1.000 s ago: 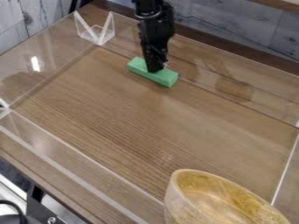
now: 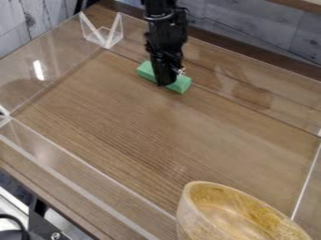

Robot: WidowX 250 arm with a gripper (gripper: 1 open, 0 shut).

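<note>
My black gripper (image 2: 167,71) reaches down from the top of the view onto a green block (image 2: 177,83) at the upper middle of the wooden table (image 2: 131,141). Its fingertips are at the block's top, overlapping it. The block lies flat at an angle. Whether the fingers are open or shut on it cannot be made out.
A large yellow container (image 2: 231,215) sits at the bottom right. A clear plastic V-shaped piece (image 2: 103,30) stands at the top left and another pale piece lies at the left edge. A grey wall runs along the back. The middle and right of the table are otherwise clear.
My gripper has come lower over the green block, covering more of it. The block looks nearly where it was.
</note>
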